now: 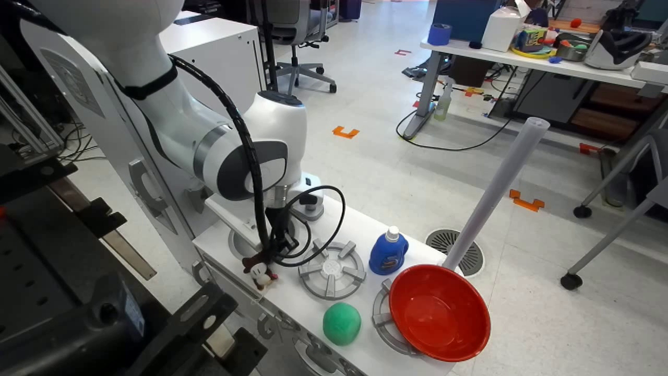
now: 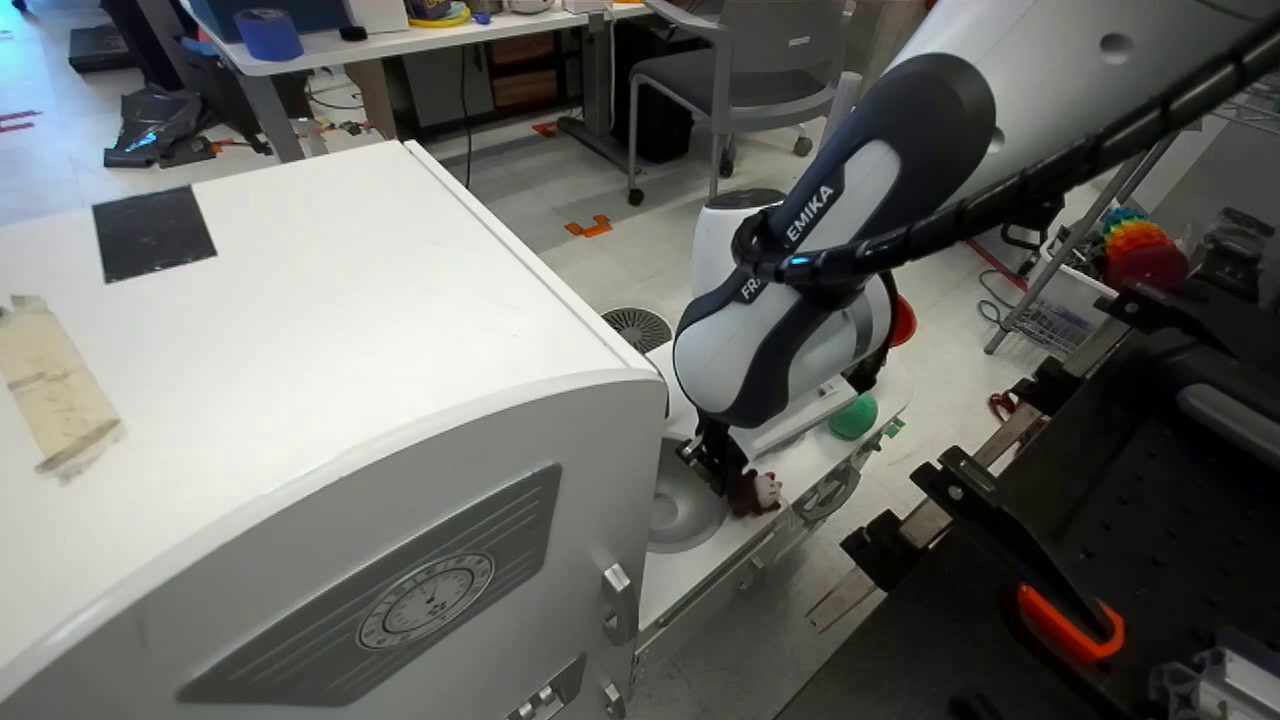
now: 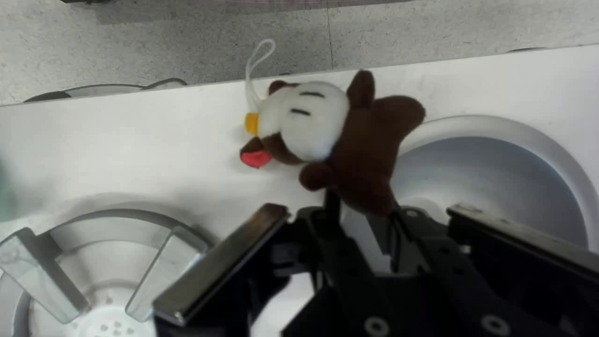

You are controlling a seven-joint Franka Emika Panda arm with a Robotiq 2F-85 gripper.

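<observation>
A brown plush toy (image 3: pixel 370 143) with a white face lies beside the basin's rim in the wrist view, its head towards the left. My gripper is at the toy's lower end, fingertips a little apart. The toy's brown lower part overlaps the fingertips, so whether they grip it cannot be told. In exterior view 1 the toy (image 1: pixel 260 272) is by the counter's front edge, just below the gripper. From the other side, in exterior view 2, the toy (image 2: pixel 756 492) also appears right beside the gripper's fingers.
The round basin (image 3: pixel 542 143) opens beside the toy. A grey burner (image 1: pixel 332 269), blue bottle (image 1: pixel 388 251), green ball (image 1: pixel 342 324) and red bowl (image 1: pixel 438 312) stand further along the counter. The tall white cabinet (image 2: pixel 300 324) borders its other end.
</observation>
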